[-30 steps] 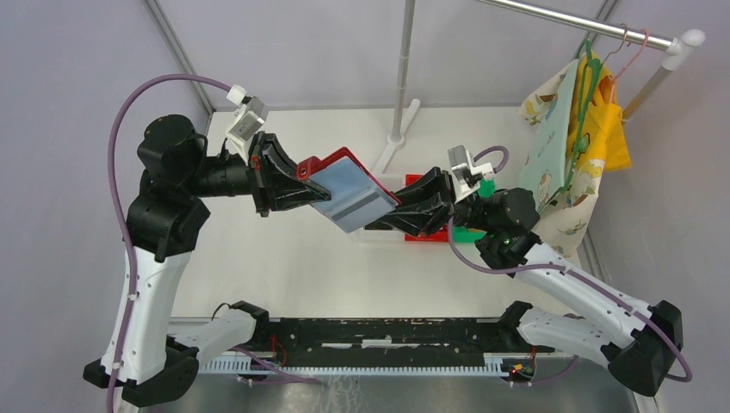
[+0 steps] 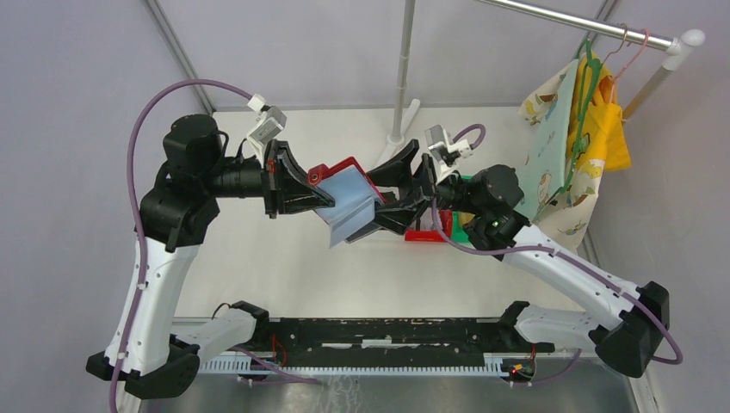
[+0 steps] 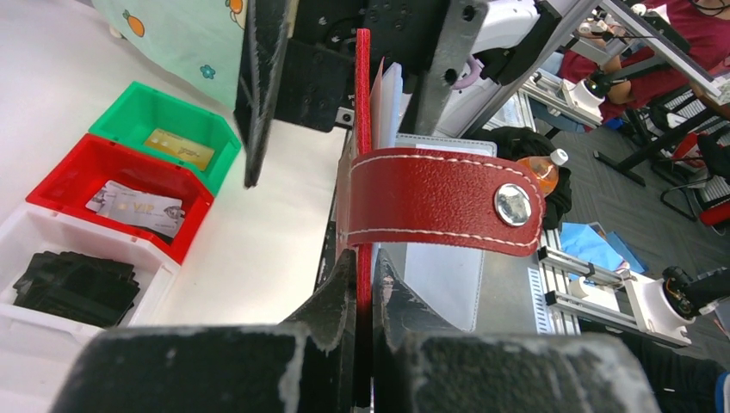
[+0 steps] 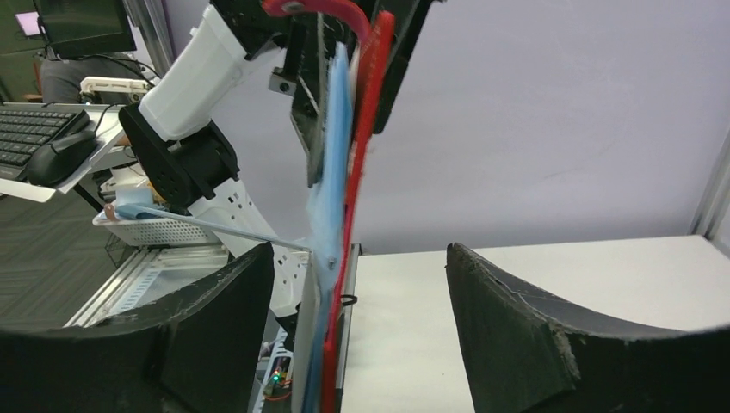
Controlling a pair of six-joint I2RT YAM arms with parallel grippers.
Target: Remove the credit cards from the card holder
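The red card holder (image 2: 360, 169), with pale bluish translucent sleeves (image 2: 348, 194), hangs above the table between my two arms. My left gripper (image 2: 330, 203) is shut on one edge of it. In the left wrist view the red strap (image 3: 435, 200) with a metal snap sticks out to the right just above the fingertips. My right gripper stands open, with the holder's red cover (image 4: 353, 185) and blue sleeves (image 4: 324, 219) in the gap between its fingers. One sleeve flap (image 4: 245, 234) sticks out to the left there. Whether cards sit in the sleeves is unclear.
Beyond the holder stand a green bin (image 3: 129, 110) with a yellowish card, a red bin (image 3: 86, 163) with pale cards, and a white bin (image 3: 52, 228) with black cards. Cloths (image 2: 559, 146) hang from a rail at the right. The front table is clear.
My right gripper has opened from its closed grip on the holder and shifted left around its edge. The left gripper moved slightly right with the holder, whose sleeves now hang folded.
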